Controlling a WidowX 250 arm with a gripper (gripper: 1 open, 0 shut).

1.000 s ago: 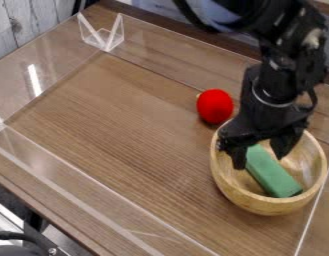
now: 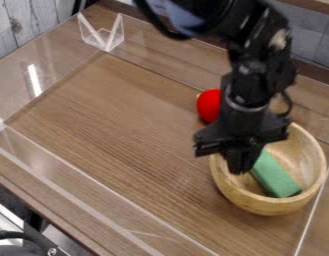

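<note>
My black gripper (image 2: 228, 150) hangs low over the left rim of a yellow bowl (image 2: 274, 204), blurred, shut with nothing visible between its fingers. A green block (image 2: 276, 178) lies inside the bowl, partly hidden behind the gripper. A red round object (image 2: 208, 103) rests on the table just behind the bowl, partly covered by the arm.
The wooden table (image 2: 100, 140) is clear across its middle and left. A clear angular holder (image 2: 103, 32) stands at the back left. Dark edges and cables show at the lower left corner.
The arm has moved left, from above the middle of the bowl toward its left rim, and now covers part of the red object. The green block stays in the bowl.
</note>
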